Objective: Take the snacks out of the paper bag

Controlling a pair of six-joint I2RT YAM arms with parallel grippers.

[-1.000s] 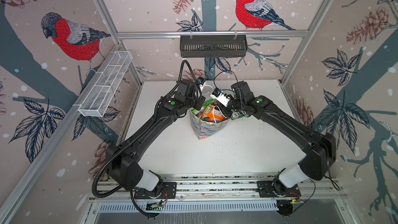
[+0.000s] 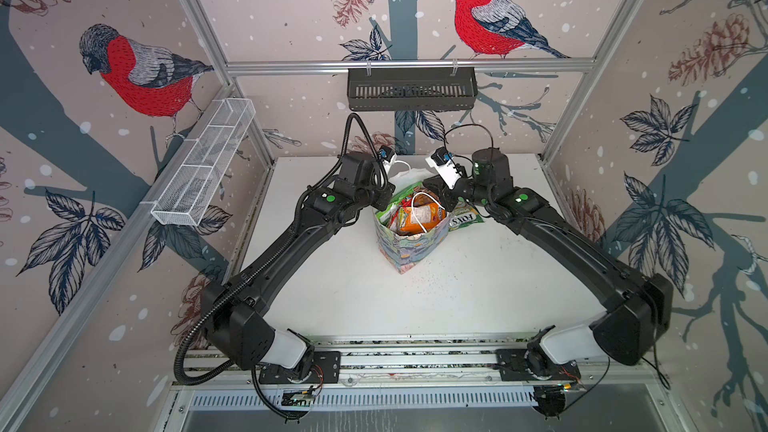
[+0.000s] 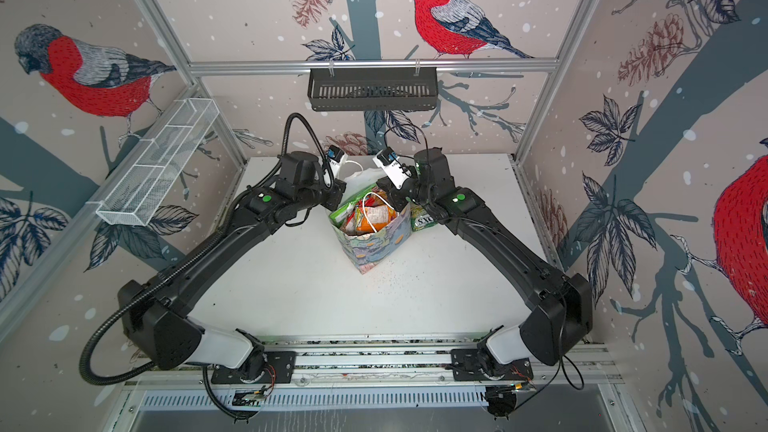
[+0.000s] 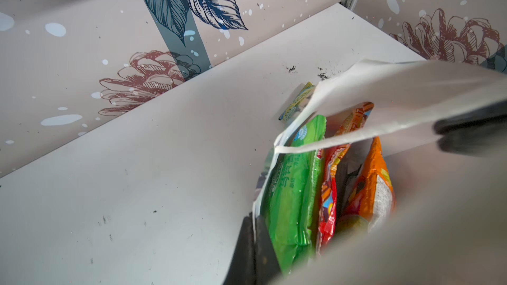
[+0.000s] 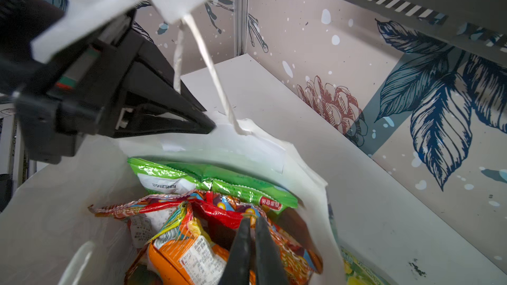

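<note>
The paper bag (image 2: 404,249), patterned outside and white inside, stands upright and open at mid-table. Inside it are a green snack pack (image 4: 293,190), a red-and-brown pack (image 4: 328,205) and an orange pack (image 5: 184,261). My left gripper is shut on the bag's rim, which runs in between its fingertips. Over the bag's opening, my right gripper points down in front of the red and orange packs. Its fingers are together, and nothing clearly shows between them. Another green pack (image 2: 465,217) lies outside, right of the bag, partly hidden by the right arm.
The bag's white handle (image 2: 415,206) loops over its opening. White table (image 2: 336,288) is otherwise bare in front and to both sides. A dark shelf (image 2: 412,96) hangs at the back, and a white wire basket (image 2: 200,168) is mounted at left.
My right gripper and arm have moved slightly right and back. The bag has shifted a little right and turned, while the left arm is nearly still.
</note>
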